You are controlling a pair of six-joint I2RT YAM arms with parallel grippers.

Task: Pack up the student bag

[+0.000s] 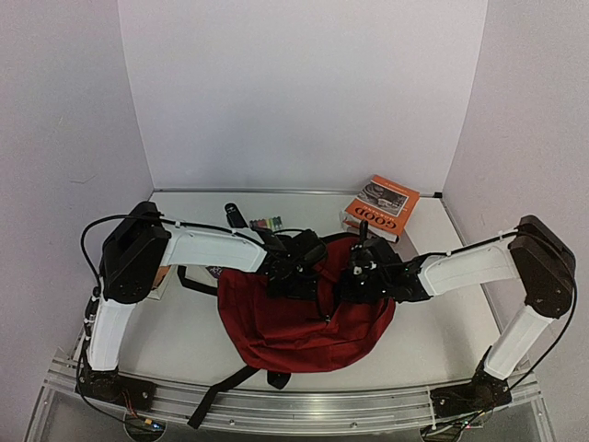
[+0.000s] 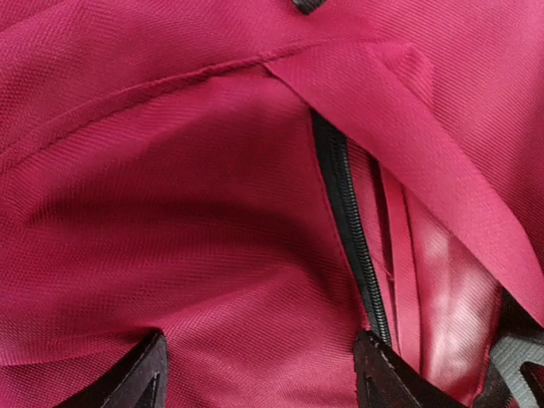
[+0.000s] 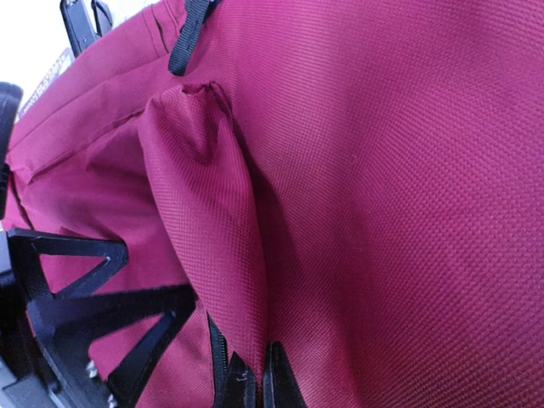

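Observation:
The red bag [image 1: 290, 336] lies in the middle of the table, its dark zipper [image 2: 357, 229] parted at the pocket. Over the bag's left half hovers my left gripper, open, with its fingers apart and only red cloth below them. My right gripper is shut on a fold of the bag's fabric [image 3: 217, 229], raised beside the zipper. The left gripper's black frame [image 3: 110, 314] shows close by in the right wrist view. An orange book [image 1: 385, 204] rests at the back right. Colored markers [image 1: 267, 223] are behind the bag.
Another book [image 1: 158, 285] at the left is mostly hidden under my left arm. A black strap [image 1: 216, 394] trails over the front rail. Bare table [image 1: 442, 322] shows to the right of the bag. Both grippers are close together.

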